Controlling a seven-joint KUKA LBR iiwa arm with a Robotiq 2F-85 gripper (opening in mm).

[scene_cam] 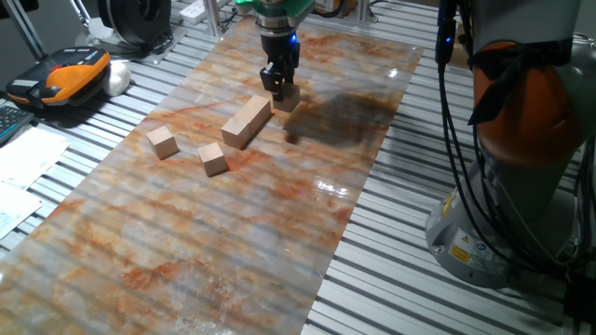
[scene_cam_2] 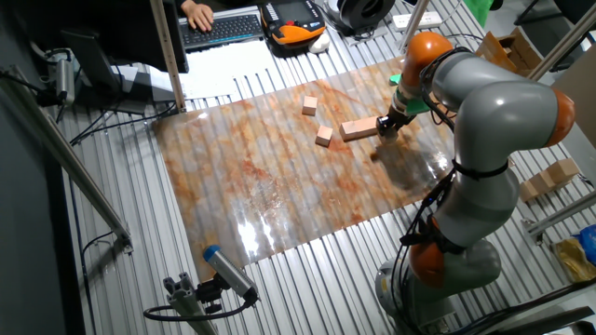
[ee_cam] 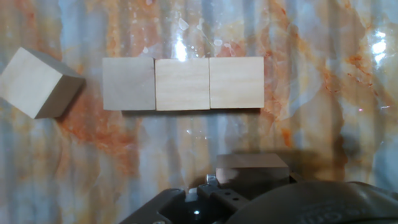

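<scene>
Three pale wooden cubes lie end to end in a straight row (ee_cam: pixel 183 84), with narrow seams showing in the wrist view. Close to one end of that row, and apart from it in the wrist view, sits another cube (ee_cam: pixel 252 163). My gripper (scene_cam: pixel 279 90) is down at this cube, its dark fingers touching it or right beside it. The arm's own parts cover the cube's lower side, so the grip cannot be made out. Two loose cubes, one nearer (scene_cam: pixel 212 159) and one farther left (scene_cam: pixel 162 142), rest separately beyond the row's other end.
The marbled sheet (scene_cam_2: pixel 270 200) is bare across its near and left parts. An orange-and-black device (scene_cam: pixel 70 79) lies off its edge, close to a keyboard (scene_cam_2: pixel 221 31) with a person's hand (scene_cam_2: pixel 196 15). More wooden blocks (scene_cam_2: pixel 549 180) stand behind the arm.
</scene>
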